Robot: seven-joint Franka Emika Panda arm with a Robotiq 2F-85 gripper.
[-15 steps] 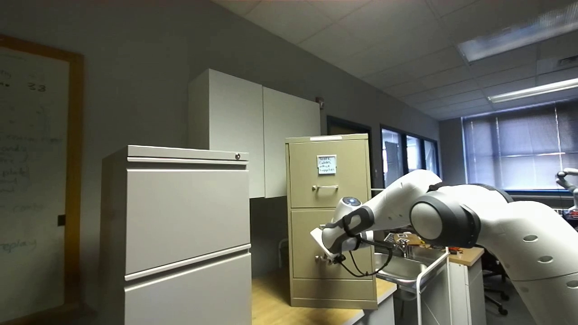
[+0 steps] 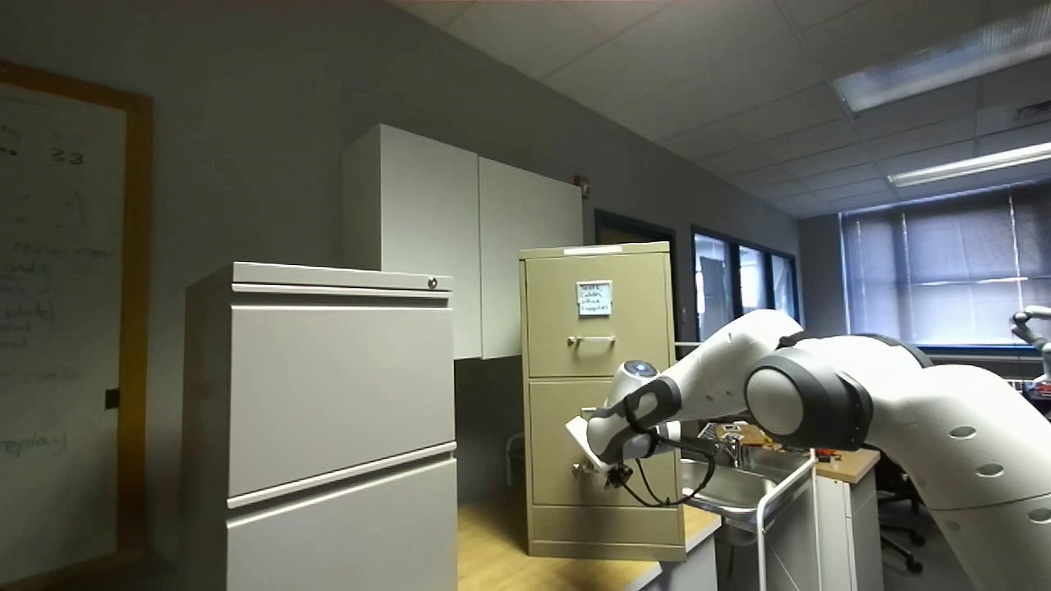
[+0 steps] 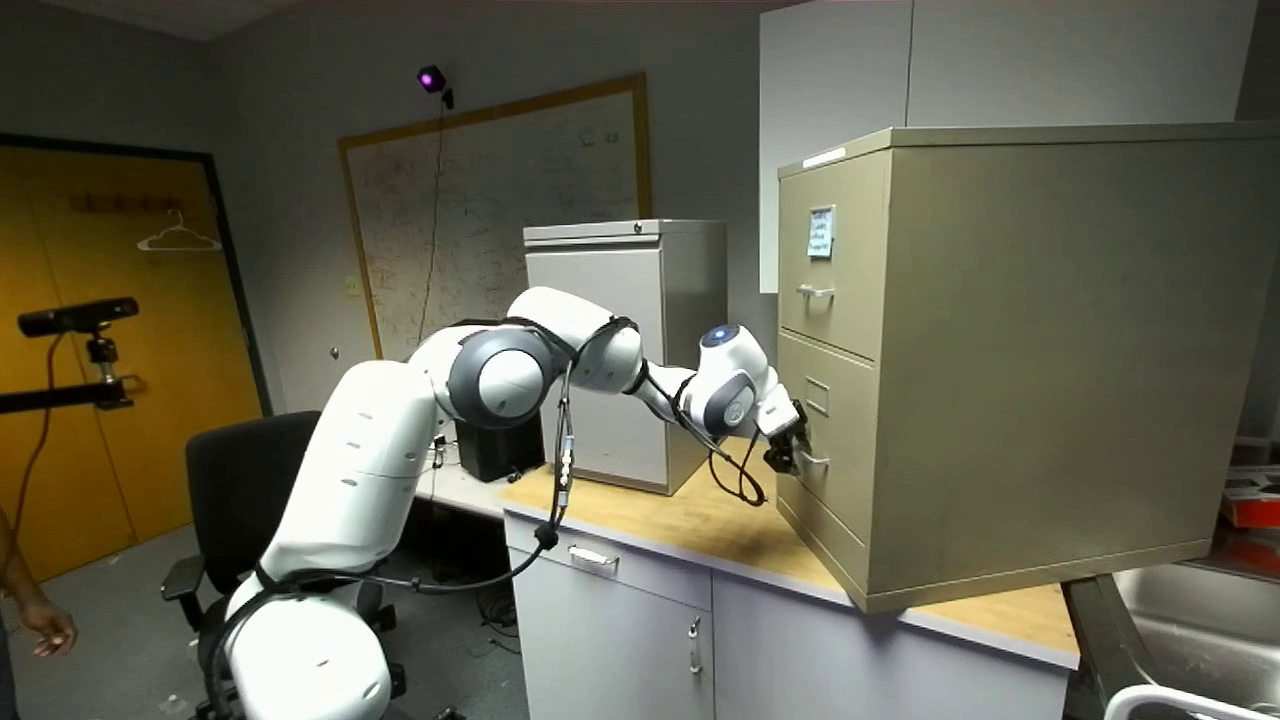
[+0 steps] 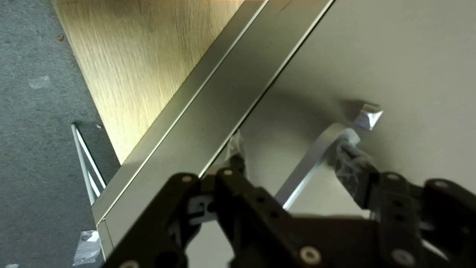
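Observation:
A tan filing cabinet stands on the wooden counter, with both of its drawers closed. On its lower drawer is a metal pull handle, seen slanting upward in the wrist view. My gripper is open at this handle, one finger on the drawer's lower-edge side and the other finger near the handle's curved end. The handle bar lies between the two fingers. Whether either one touches it I cannot tell. A small square metal piece sits just beyond the handle's end.
A grey filing cabinet stands on the counter to the left of the tan one in exterior view 2. Bare wooden counter lies between them. A metal sink is on the tan cabinet's other side.
The gripper end of the arm has shifted very slightly at the lower drawer. Both drawers look the same as before.

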